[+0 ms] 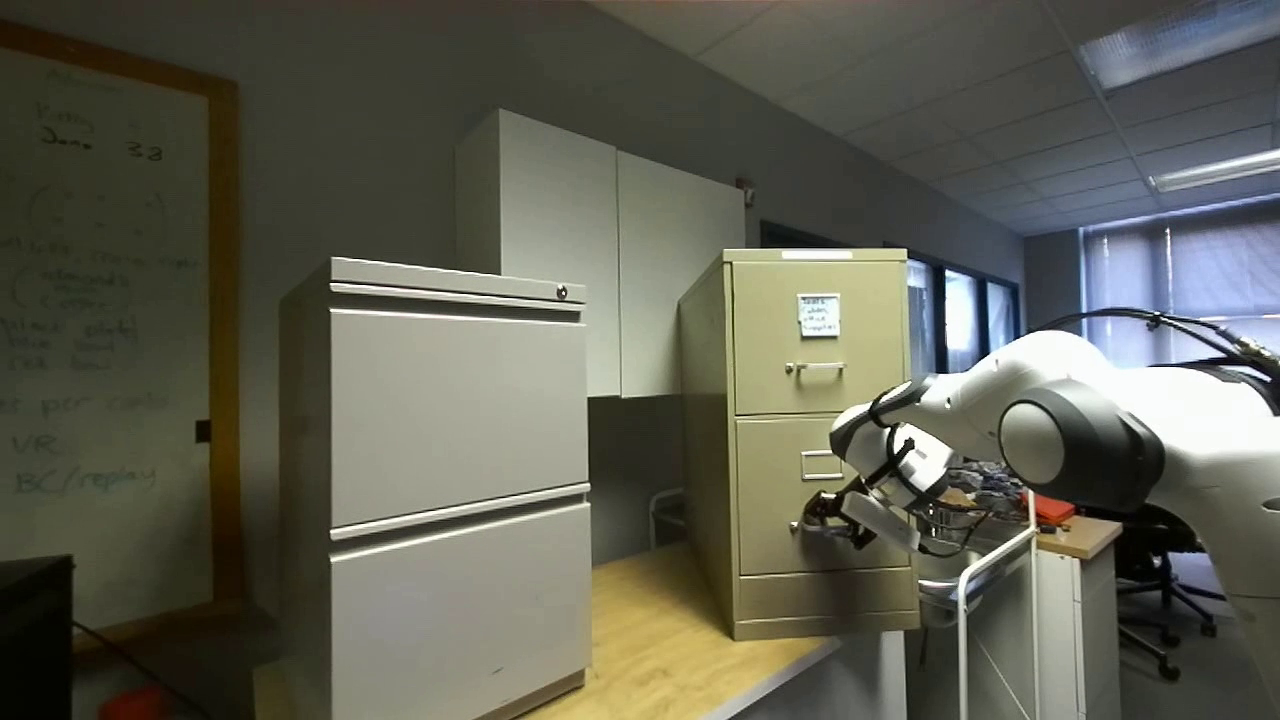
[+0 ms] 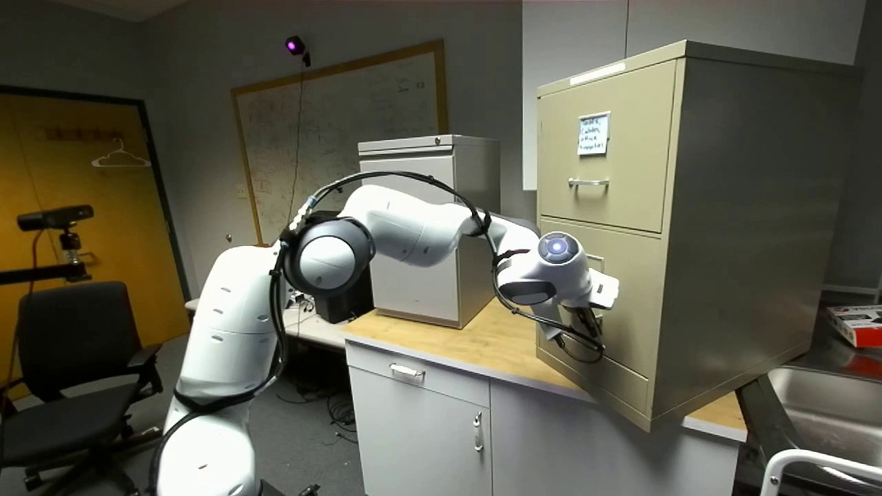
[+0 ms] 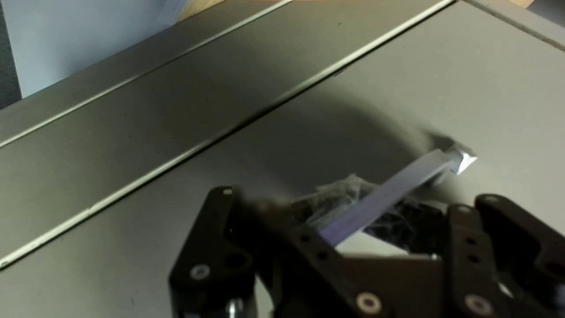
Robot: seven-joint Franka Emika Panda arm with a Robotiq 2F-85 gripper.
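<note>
The tan filing cabinet (image 1: 822, 420) has two closed drawers. Its lower drawer (image 1: 768, 480) has my gripper (image 1: 818, 516) at its front, over the handle. Seen from the wrist, the metal handle (image 3: 394, 188) slants across my gripper, whose black fingers have clear wrapping at the tips. The bar covers part of that wrapping and runs over the fingertips; its near end is hidden by the fingers. The fingers look shut, and no grip around the bar can be made out. The upper drawer handle (image 2: 588, 182) is free.
A grey two-drawer cabinet (image 1: 456, 408) stands left of the tan one on the wooden counter (image 1: 648, 612). Right of the tan cabinet are a sink (image 2: 827, 405) and a white rail (image 1: 966, 624). Free floor lies before the counter.
</note>
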